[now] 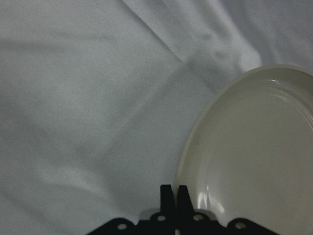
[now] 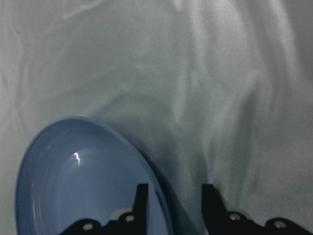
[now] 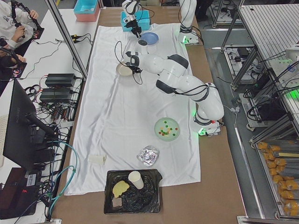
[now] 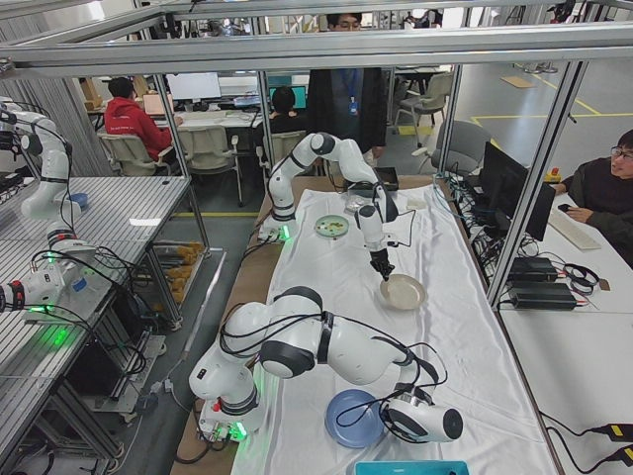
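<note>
A cream plate (image 4: 404, 293) is held up just above the white cloth. My left gripper (image 4: 381, 269) is at its rim; in the left wrist view its fingertips (image 1: 167, 193) are together on the rim of the plate (image 1: 244, 147), apparently gripping it. My right gripper stands open over the edge of a blue plate (image 2: 83, 176), one finger above the plate and the other over cloth, nothing held between them.
A green plate with small pieces (image 3: 167, 129), a foil item (image 3: 148, 155), a pale block (image 3: 96, 159) and a black lined tray (image 3: 154, 196) lie toward one end of the table. A blue bin (image 3: 143, 24) is by the right arm. The cloth's middle is clear.
</note>
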